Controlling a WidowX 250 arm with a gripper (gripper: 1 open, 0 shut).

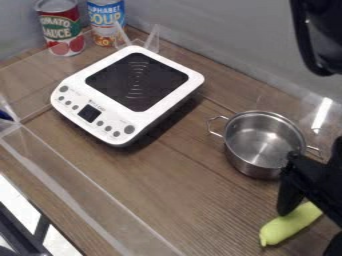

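Observation:
A yellow-green elongated object (283, 228) lies on the wooden counter at the bottom right. The black gripper (307, 190) is over its upper end and partly hides it; whether its fingers touch the object is unclear. A steel pot (261, 140) with two handles stands just behind the gripper, on the counter.
A white induction cooker (94, 115) sits left of the pot. Two cans, tomato (62, 29) and alphabet soup (106, 15), stand at the back left. The counter's middle front (160, 200) is clear; a wall runs along the back.

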